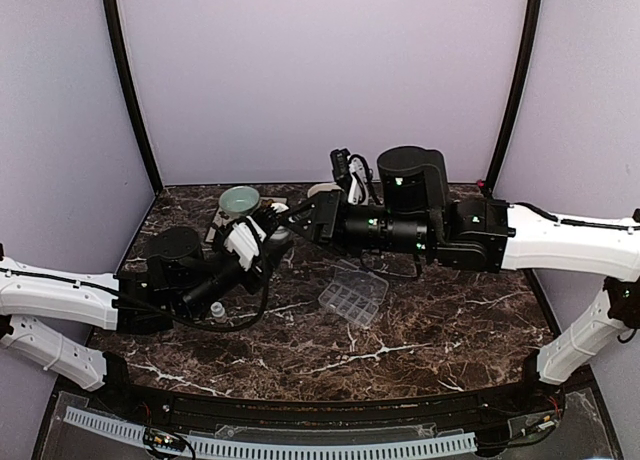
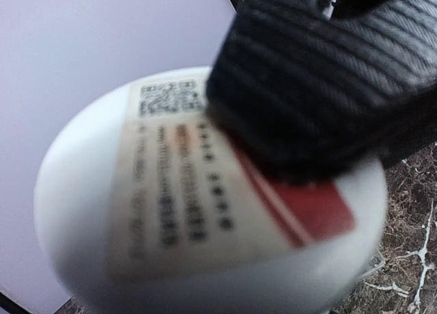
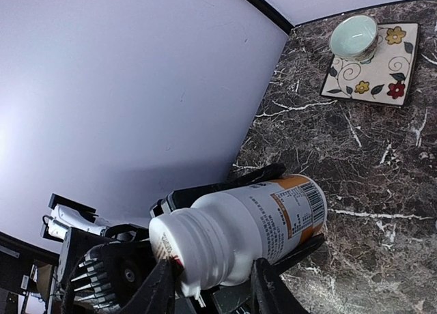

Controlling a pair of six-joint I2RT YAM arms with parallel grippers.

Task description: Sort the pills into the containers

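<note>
A white pill bottle with an orange label lies tilted in my left gripper [image 1: 280, 225], which is shut on it; in the left wrist view its white cap [image 2: 89, 198] with a label fills much of the frame. My right gripper is at the capped end, its dark fingertips around the cap's lower part, part open; whether it touches is unclear. In the top view the two grippers meet above the table, hiding most of the bottle. A clear compartment box [image 1: 350, 300] lies on the table below them.
A celadon bowl [image 3: 351, 34] sits on a floral tile [image 3: 369, 82] at the back left. A cream bowl [image 1: 322, 188] is partly hidden behind the arms. A small white item [image 1: 218, 310] stands at front left. The front of the marble table [image 1: 420, 350] is otherwise clear.
</note>
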